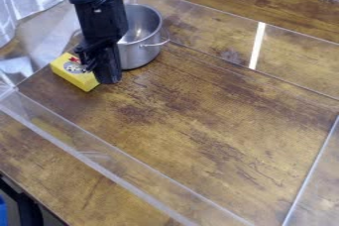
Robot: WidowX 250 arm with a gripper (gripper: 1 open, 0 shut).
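My black gripper (101, 63) is lowered at the upper left, its fingertips at the right end of a yellow block (71, 73) with a printed label. The gripper is shut; whether it touches the block is unclear. Behind it stands a steel pot (149, 32) with side handles, partly hidden by my arm.
Clear plastic walls border the wooden work surface (199, 121) on several sides. The middle and right of the surface are empty. A dark edge runs along the back right.
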